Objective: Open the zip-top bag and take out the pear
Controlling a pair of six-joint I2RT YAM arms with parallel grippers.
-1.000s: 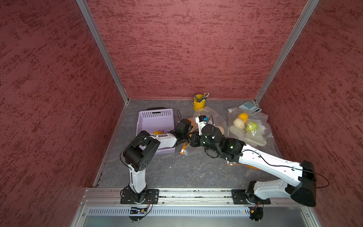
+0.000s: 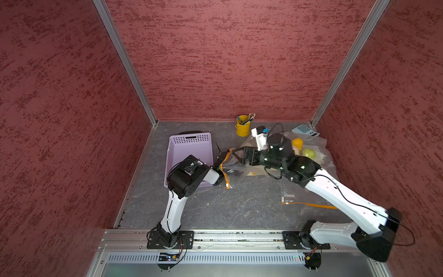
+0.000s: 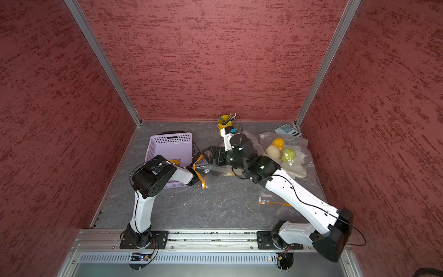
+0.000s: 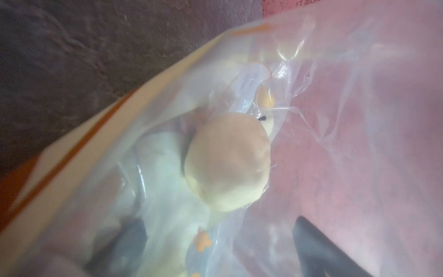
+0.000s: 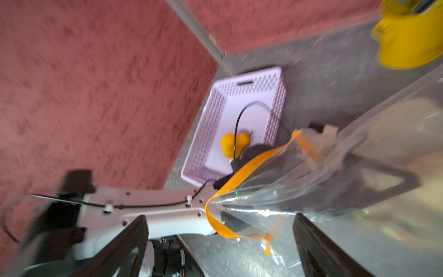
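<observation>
A clear bag with an orange zip edge lies in the middle of the table. In the right wrist view its mouth stands apart around my left hand. My left gripper is open inside it, its dark fingers below a pale round fruit. I cannot tell whether this fruit is the pear. My right gripper is open above the bag's near side, nothing held between its fingers. A yellow fruit lies in the lilac basket.
A second clear bag holds a green fruit, an orange one and a pale one. A yellow pot with utensils stands at the back. My right arm crosses over the right part of the table. The front middle is clear.
My right gripper has lifted and drawn back to the right, away from the bag's mouth. The bag's orange edge now shows more fully. My left hand has shifted slightly.
</observation>
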